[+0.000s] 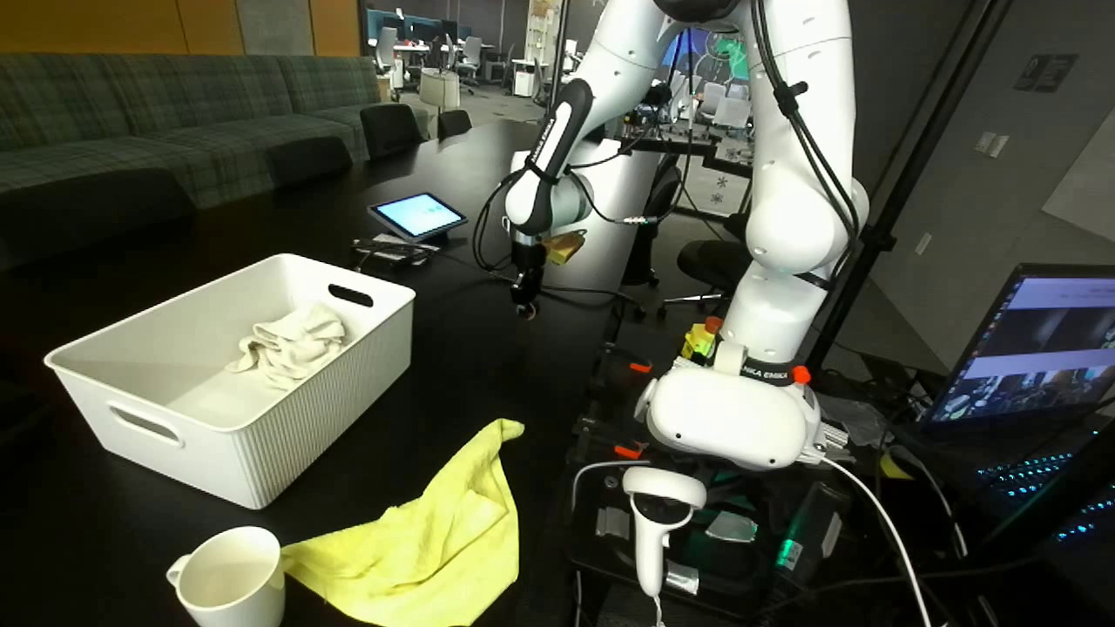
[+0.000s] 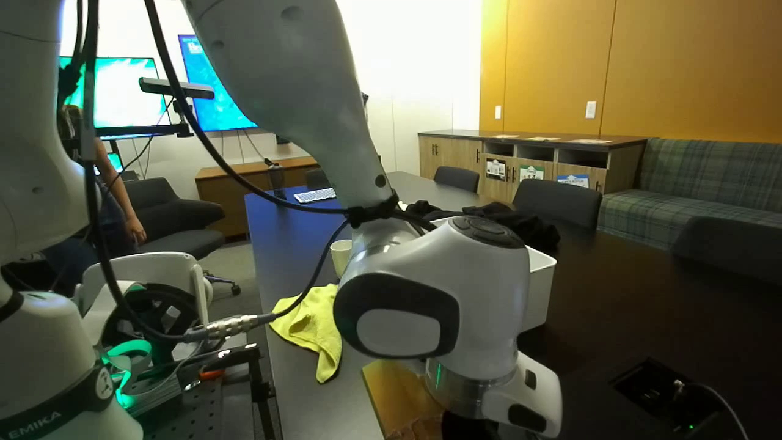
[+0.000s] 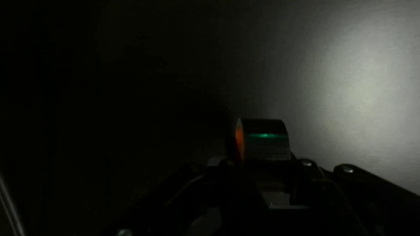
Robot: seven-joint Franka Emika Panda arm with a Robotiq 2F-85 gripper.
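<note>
A small dark roll [image 3: 266,139] with an orange inner face, looking like a roll of tape, sits between the fingertips in the wrist view. My gripper is shut on it, one finger at each end, though the fingers are mostly lost in shadow. In exterior view 1 the gripper [image 1: 525,303] points down over the dark table beyond the white basket, and only a glint of the roll shows at its tips. How far the roll is from the tabletop is hard to tell. Exterior view 2 cuts the fingers off at its lower edge.
A white basket [image 1: 331,407] holding a pale cloth [image 1: 295,343] stands on the table. Nearer are a yellow cloth [image 1: 439,538] and a white mug [image 1: 236,585]. A tablet [image 1: 418,216] and cables lie behind; a yellow-brown object [image 1: 565,247] is beside the gripper.
</note>
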